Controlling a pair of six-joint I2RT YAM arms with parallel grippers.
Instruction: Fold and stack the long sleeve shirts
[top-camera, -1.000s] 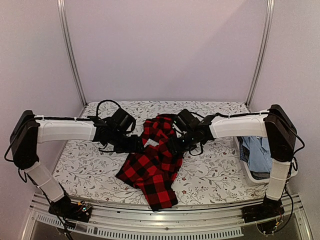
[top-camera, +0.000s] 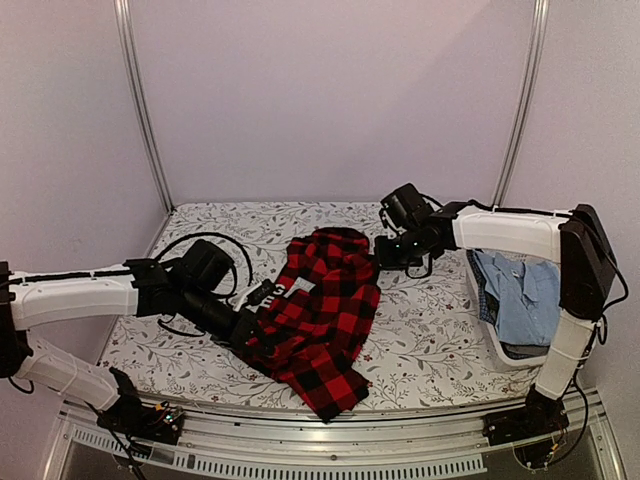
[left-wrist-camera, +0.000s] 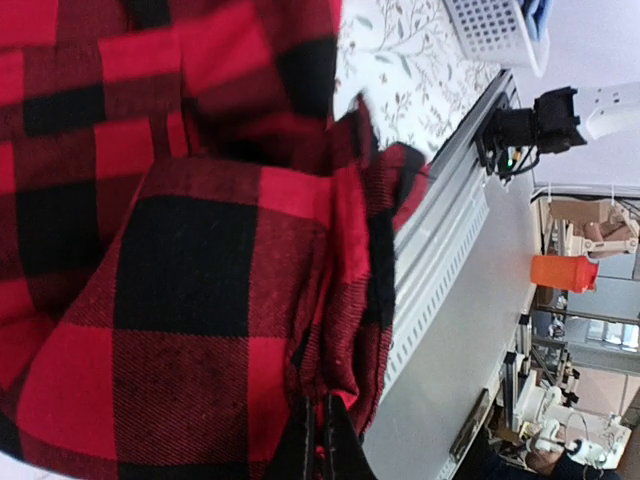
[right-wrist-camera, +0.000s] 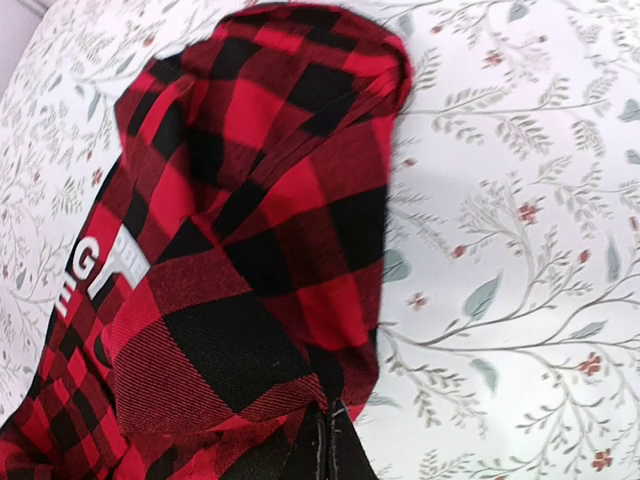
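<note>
A red-and-black checked shirt (top-camera: 325, 290) lies rumpled in the middle of the table, with pale lettering near its left edge. At its lower left, my left gripper is shut on a fold of the cloth, and the fabric bunches up in front of the fingertips. On the shirt's right side, my right gripper pinches another edge of the same cloth. A flap stretches leftward from that grip over the body of the shirt. The underside and much of the lower part are hidden by folds.
A white basket (top-camera: 492, 345) with folded blue clothes (top-camera: 525, 300) stands at the right, beneath the right arm. Bare patterned tablecloth (top-camera: 425, 345) lies between shirt and basket. The table's metal front rail (top-camera: 320, 425) runs just below the shirt's lower end.
The left has moved toward the front and left, the right outward and back. The shirt's right side and lower end have shifted rightward.
</note>
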